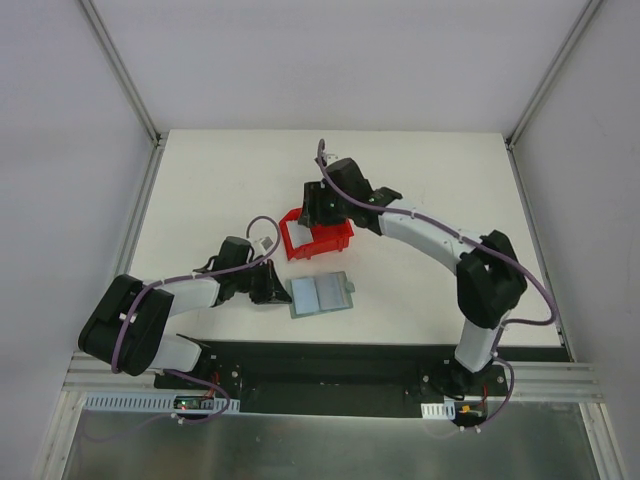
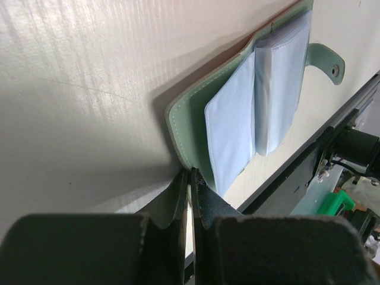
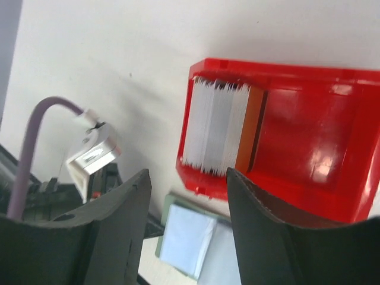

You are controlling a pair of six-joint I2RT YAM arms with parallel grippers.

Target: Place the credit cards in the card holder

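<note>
The pale green card holder (image 1: 303,316) lies open on the table, its clear-white sleeves (image 2: 228,127) facing up. At its left edge my left gripper is shut, the thin green cover pinched at its fingertips. A row of pale cards (image 3: 215,126) fills the left end of the red box (image 3: 317,71), beside a brown divider. Over that box hangs my right gripper, part open with nothing between its fingers. From above, the right arm covers part of the box.
The holder's strap with its snap (image 2: 334,70) sticks out on the far side. Behind the box and to its right, the white table (image 1: 450,170) is clear. A dark strip (image 1: 320,375) runs along the table's front.
</note>
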